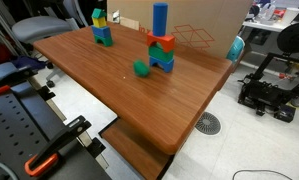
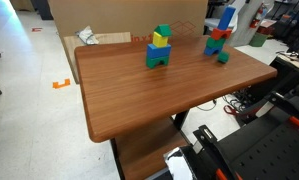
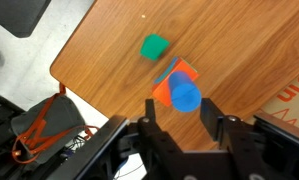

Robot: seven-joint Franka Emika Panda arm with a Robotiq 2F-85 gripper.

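Note:
A stack of blocks stands on the wooden table (image 1: 119, 75), with a blue cylinder (image 1: 160, 18) upright on top of a red block (image 1: 162, 43) and green and blue blocks below. In front of this stack, a loose green block (image 1: 141, 68) rests on the tabletop; the wrist view also shows this green block (image 3: 154, 46). Seen from above, the blue cylinder (image 3: 185, 97) lies just beyond the fingertips of my gripper. Those fingers are spread apart, nothing held between them. Neither exterior view shows the gripper clearly.
Another stack (image 2: 158, 48) has a green triangular block above yellow, blue and green ones. Cardboard panels (image 2: 107, 53) stand along the table's back edge. Much of the wooden surface is bare. A dark bag with orange straps (image 3: 44, 135) is on the floor.

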